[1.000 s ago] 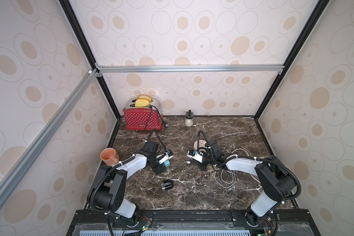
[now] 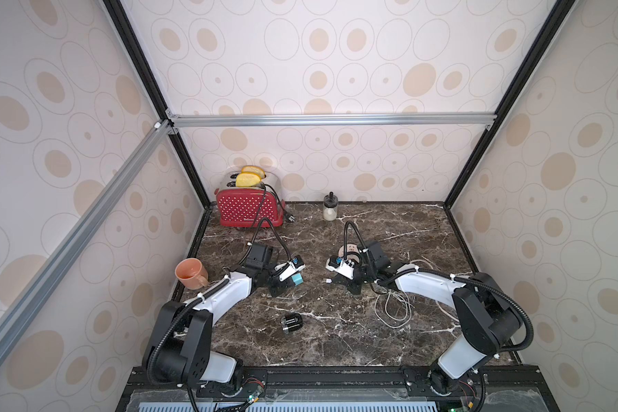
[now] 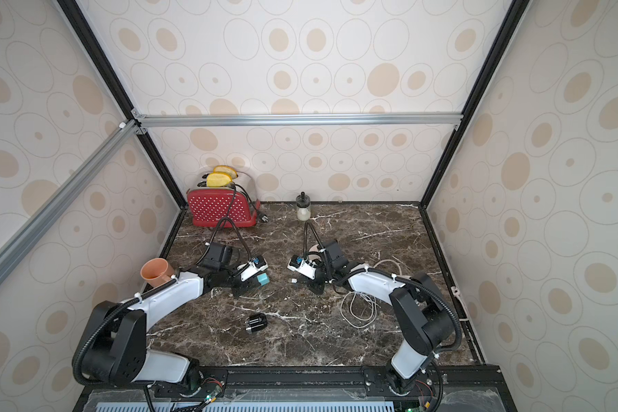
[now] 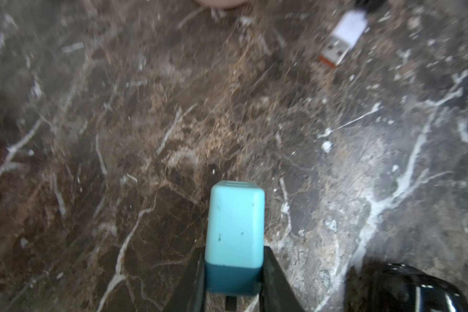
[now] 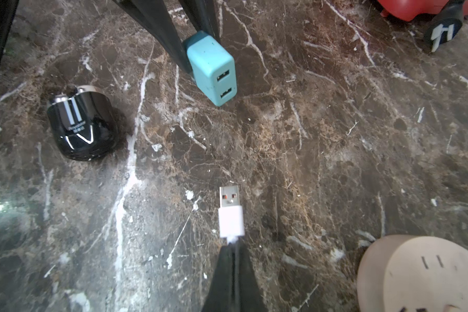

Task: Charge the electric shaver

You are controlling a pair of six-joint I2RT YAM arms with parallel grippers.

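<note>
A teal charger block (image 4: 235,228) is pinched in my left gripper, its far end sticking out past the fingers. In the right wrist view the block (image 5: 211,67) turns two dark USB slots towards the right arm. My right gripper is shut on a white cable just behind its USB plug (image 5: 231,210), whose metal end points at the block across a clear gap. The black electric shaver (image 5: 83,122) lies on the counter nearer the front, apart from both grippers. A round pale pink socket unit (image 5: 426,275) sits behind the right gripper.
Loops of white cable (image 2: 395,312) lie beneath and beside the right arm. The red toaster (image 2: 250,208) and a small jar (image 2: 330,205) stand at the back. An orange mug (image 2: 192,272) is beside the left arm. Bare counter surrounds the shaver.
The right gripper has shifted slightly, still on the cable.
</note>
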